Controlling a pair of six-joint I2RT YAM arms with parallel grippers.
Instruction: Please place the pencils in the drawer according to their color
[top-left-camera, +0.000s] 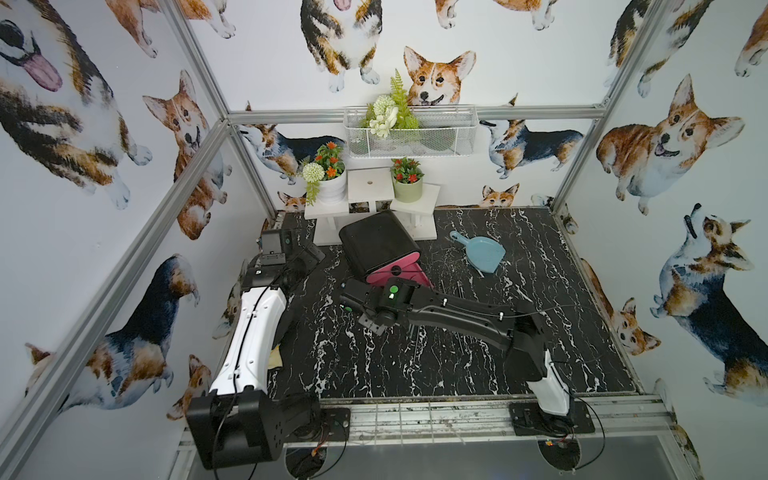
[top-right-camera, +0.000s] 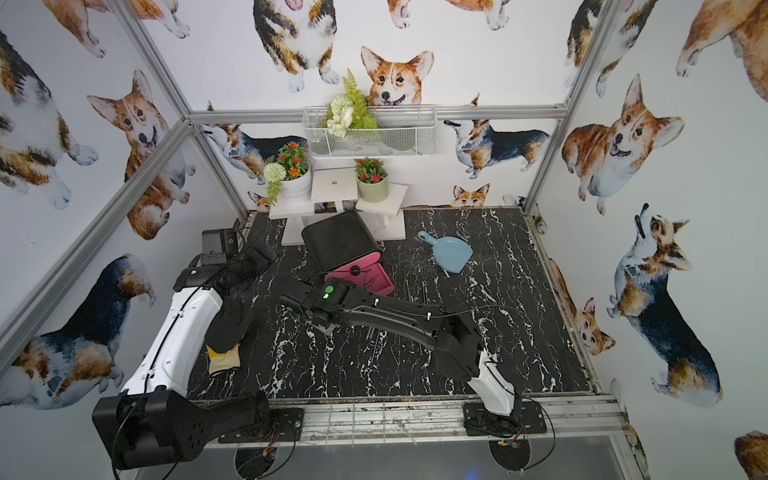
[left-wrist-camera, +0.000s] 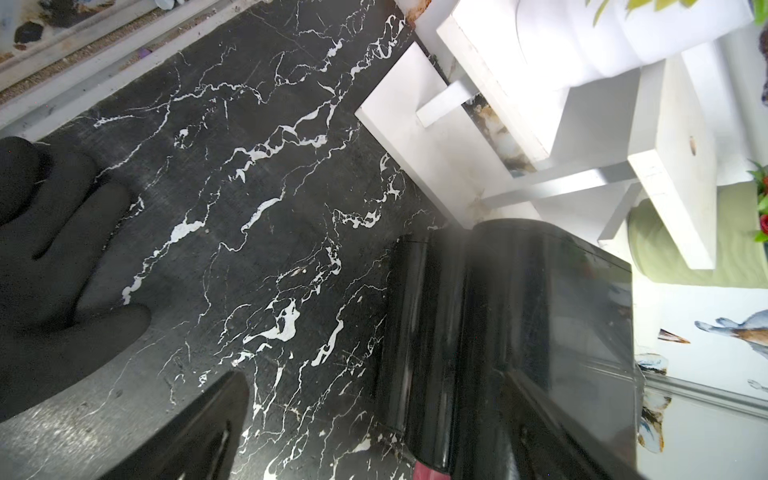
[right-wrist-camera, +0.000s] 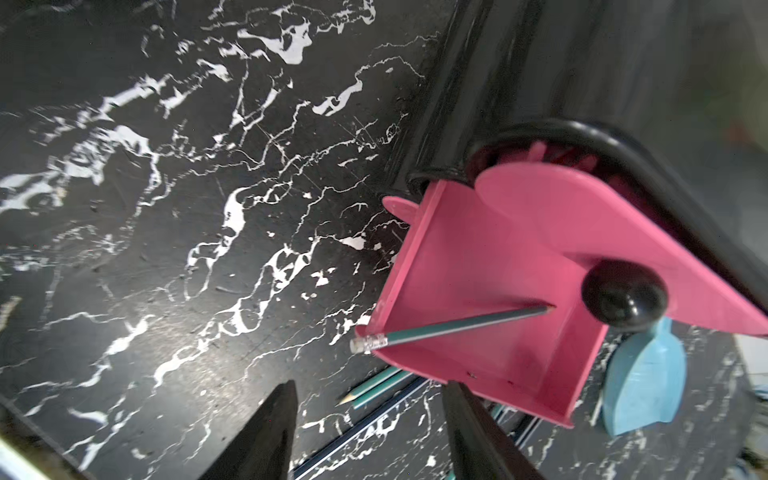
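A teal pencil (right-wrist-camera: 460, 326) lies slantwise in the pulled-out lower pink drawer (right-wrist-camera: 496, 232), its eraser end sticking out over the rim. In the right wrist view, my right gripper stands open in front of the drawer, nothing between its fingers. On the table below the drawer lie teal pencils (right-wrist-camera: 380, 388) and a dark blue pencil (right-wrist-camera: 360, 428), partly covered by the fingers. My left gripper is open and empty, left of the black drawer cabinet (left-wrist-camera: 552, 304). Above the lower drawer, a pink panel with a black knob (right-wrist-camera: 624, 294) juts out slightly.
A blue dustpan (top-left-camera: 484, 253) is right of the cabinet. White shelves with potted plants (top-left-camera: 408, 180) stand behind it. A black glove (left-wrist-camera: 64, 248) with a yellow cuff (top-right-camera: 223, 360) lies at the left. The right side of the table is mostly clear.
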